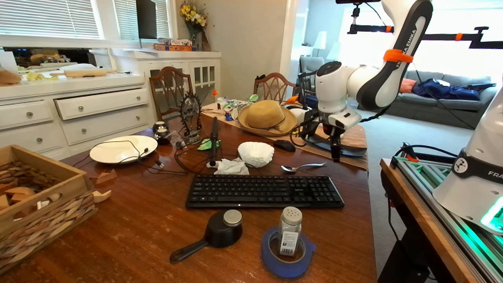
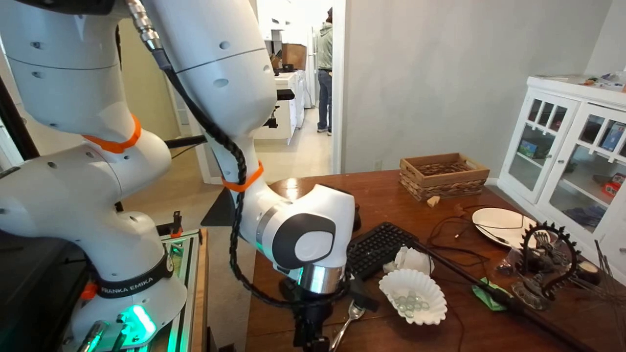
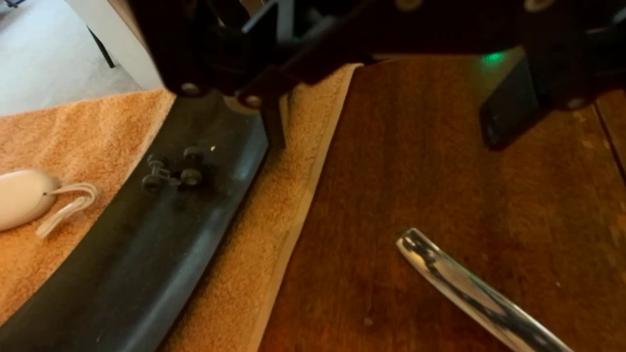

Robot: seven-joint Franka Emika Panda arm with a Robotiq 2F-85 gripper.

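My gripper is open above the wooden table, with bare tabletop and the edge of an orange towel visible between its spread fingers. A silver spoon [image 3: 469, 287] lies below it and to the right in the wrist view, its bowl out of that frame. Exterior view 1 shows the whole spoon [image 1: 304, 167] behind the keyboard [image 1: 264, 191], with the gripper [image 1: 335, 153] hanging near its handle end. On an orange towel [image 3: 252, 281] rests a dark curved tray [image 3: 135, 258], a small dark wheeled piece [image 3: 174, 171] on it. The arm partly blocks the gripper in exterior view 2.
A white fluted bowl [image 2: 399, 281] holds clear glass pieces. Beside it is crumpled white cloth [image 1: 232, 166]; a black mouse [image 1: 285, 145] and straw hat [image 1: 267, 117] lie behind. In front stand a black pan [image 1: 221, 231] and a shaker [image 1: 290, 231] inside blue tape [image 1: 286, 269].
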